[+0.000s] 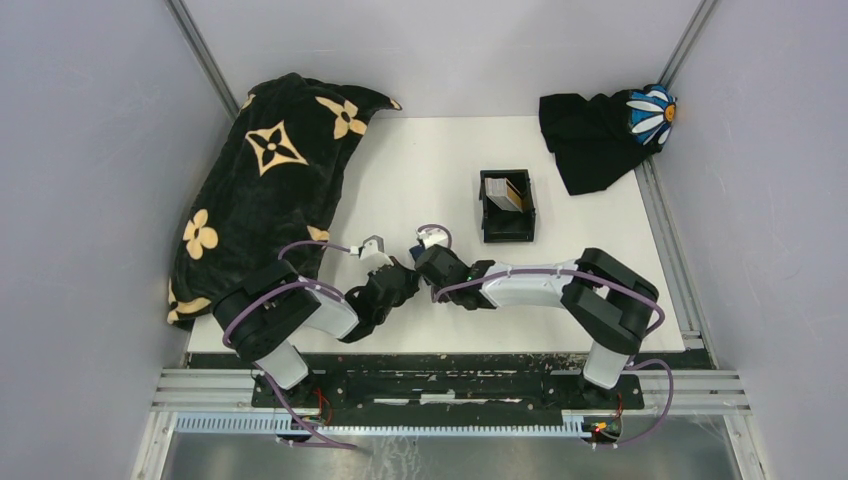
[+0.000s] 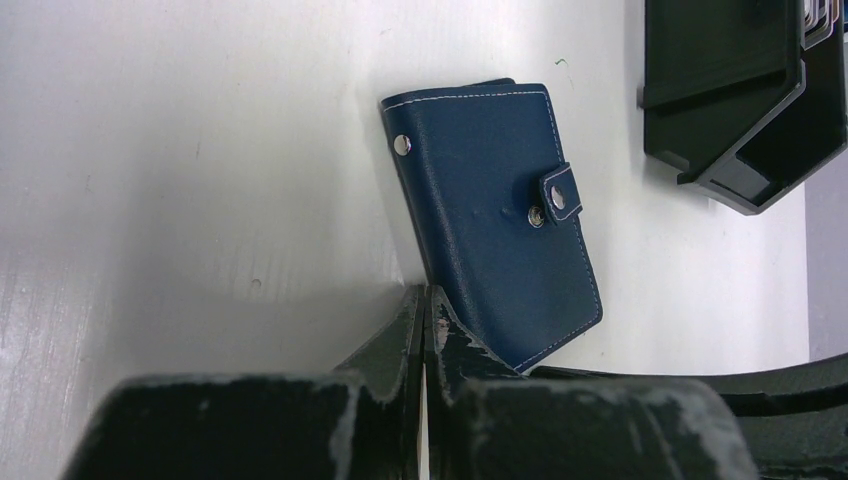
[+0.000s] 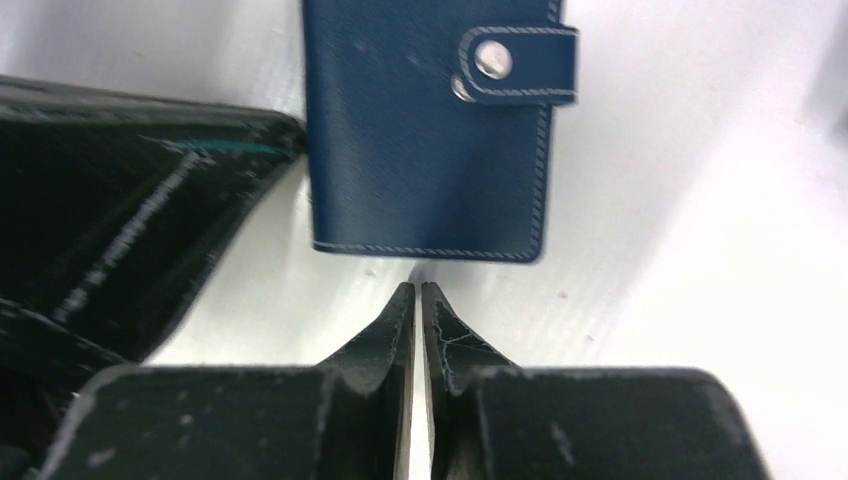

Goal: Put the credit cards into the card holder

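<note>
The closed navy card holder (image 2: 490, 210), with its snap tab unfastened, lies on the white table; in the top view only a sliver of it (image 1: 416, 253) shows between the arms. At the lower end of its spine sits my left gripper, shut with its tips against that edge; nothing clear shows between them. My right gripper stands just short of the holder's lower edge, a narrow empty gap between its fingers. A stack of cards (image 1: 502, 195) leans inside a black box (image 1: 508, 237).
A dark patterned blanket (image 1: 270, 190) covers the left side. Black cloth (image 1: 590, 150) with a flower lies at the back right. The table between blanket and box is clear. Both grippers are close together.
</note>
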